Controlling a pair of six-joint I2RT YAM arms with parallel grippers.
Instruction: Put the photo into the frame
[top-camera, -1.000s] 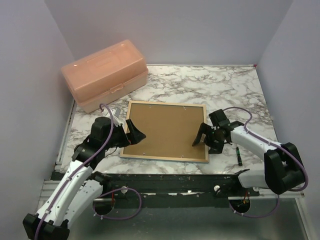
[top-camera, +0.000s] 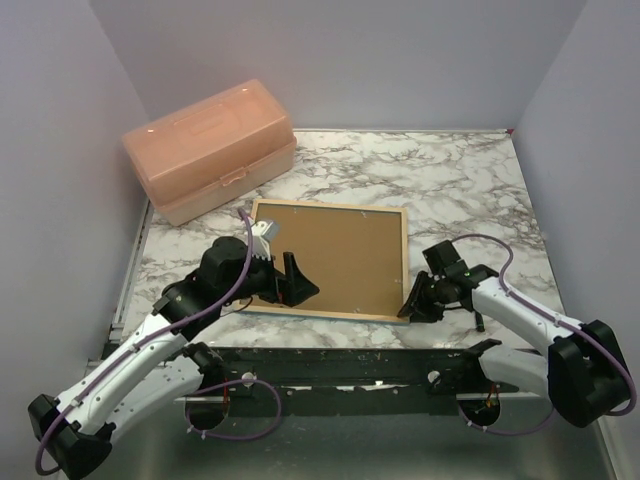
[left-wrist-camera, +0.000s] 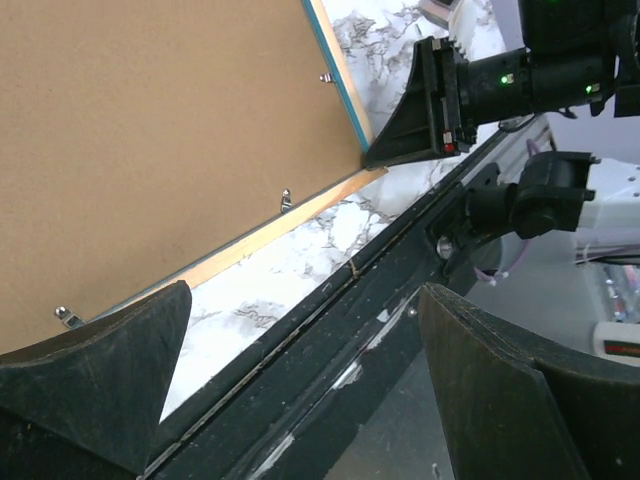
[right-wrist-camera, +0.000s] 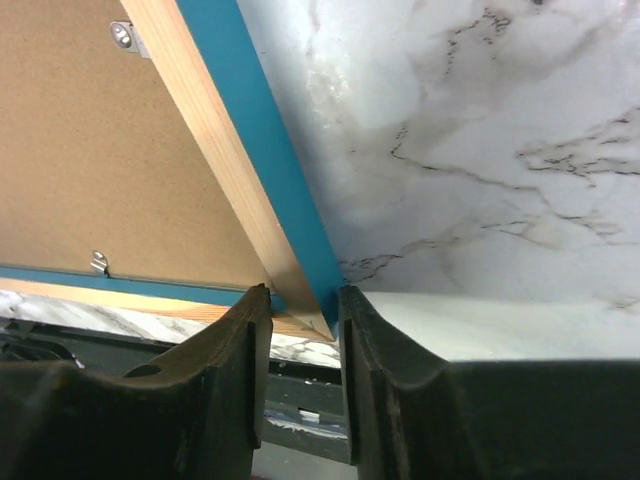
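The picture frame (top-camera: 330, 255) lies back side up on the marble table, brown board with light wood edges and small metal clips (right-wrist-camera: 128, 40). My right gripper (top-camera: 422, 305) is at its front right corner, fingers straddling the blue-and-wood rim (right-wrist-camera: 250, 170), part closed; whether it grips is unclear. My left gripper (top-camera: 290, 285) hangs over the left front of the board, open, nothing between its fingers. No photo can be made out.
A pink plastic box (top-camera: 210, 140) stands at the back left. A dark slim object (top-camera: 479, 321) lies at the right. The back right of the table is clear.
The left gripper has moved right and lower. The right gripper has moved toward the front corner and narrowed. The picture frame has shifted slightly left.
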